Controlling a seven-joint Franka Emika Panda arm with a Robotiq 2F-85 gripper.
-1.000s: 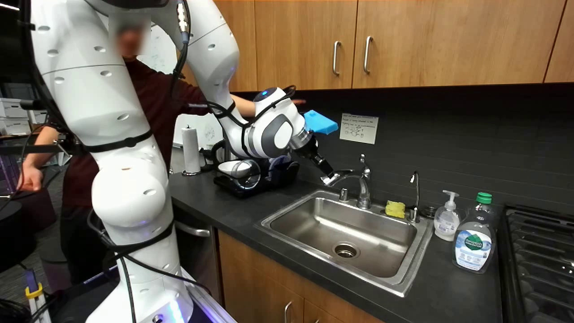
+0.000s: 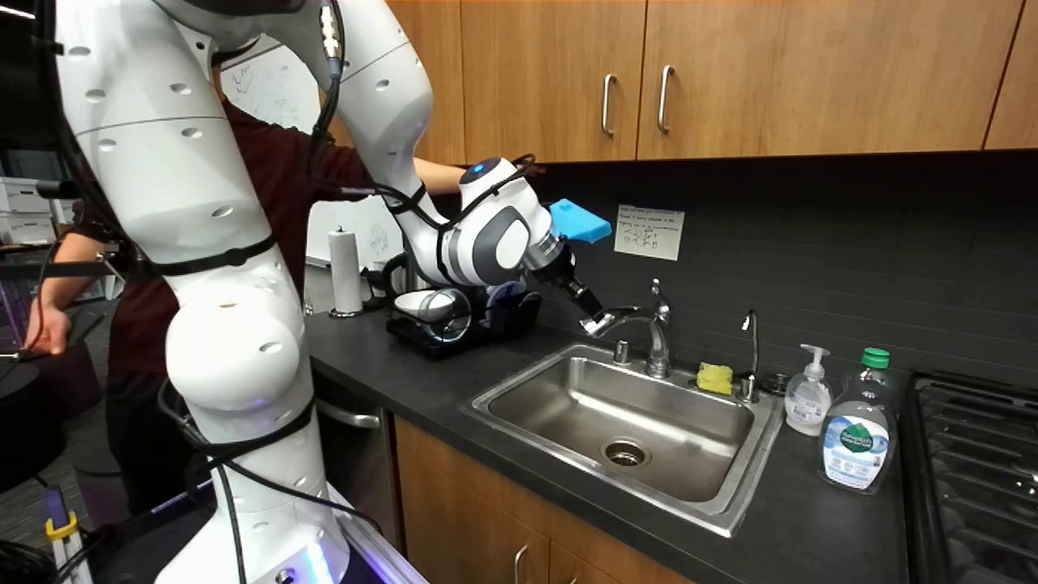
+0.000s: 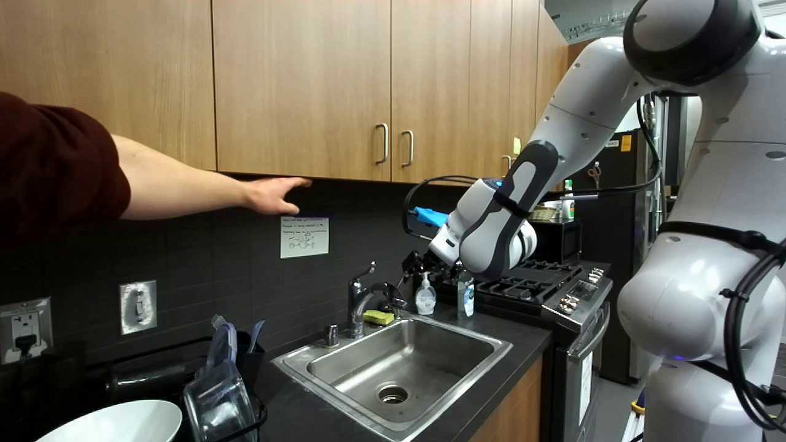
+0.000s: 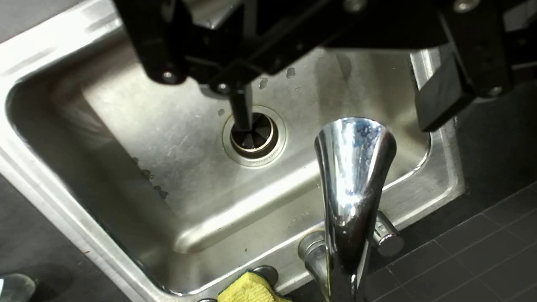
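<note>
In the wrist view my gripper stands open, its two dark fingers wide apart. The chrome faucet shows between and below them in that view; whether anything touches the spout I cannot tell. From the first outside view, the gripper is tilted down right at the spout end of the faucet. Beneath lies the empty steel sink with its round drain. In the second outside view the wrist partly hides the gripper, near the faucet.
On the sink's back rim rests a yellow sponge. A soap pump and a dish soap bottle stand right of the sink, before the stove. A dish rack is at left. A person's arm reaches under the cabinets.
The person behind the arm has shifted, and the head is now hidden behind the robot. The robot arm, gripper and faucet show no visible movement.
</note>
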